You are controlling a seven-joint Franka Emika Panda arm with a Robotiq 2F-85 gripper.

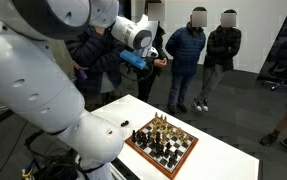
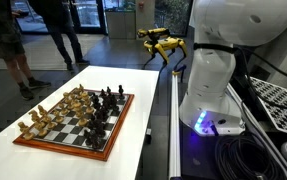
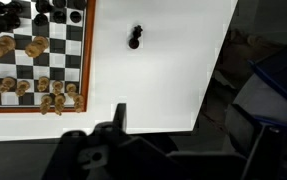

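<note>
My gripper hangs high above the white table with its two dark fingers wide apart, so it is open and holds nothing. Below lies a chessboard (image 1: 186, 140) with a brown wooden frame, shown at the left in the wrist view. Light wooden pieces (image 2: 41, 115) stand along one side and dark pieces (image 2: 98, 130) along the other. A single small dark piece (image 3: 135, 38) rests on the bare table beside the board, apart from the fingers. It also appears as a dark piece (image 1: 125, 123) left of the board.
Much of the white table (image 1: 223, 158) is clear around the board. Several people stand behind it, one man in a blue jacket (image 1: 186, 48) among them. A yellow legged robot (image 2: 163, 43) is on the floor in the background.
</note>
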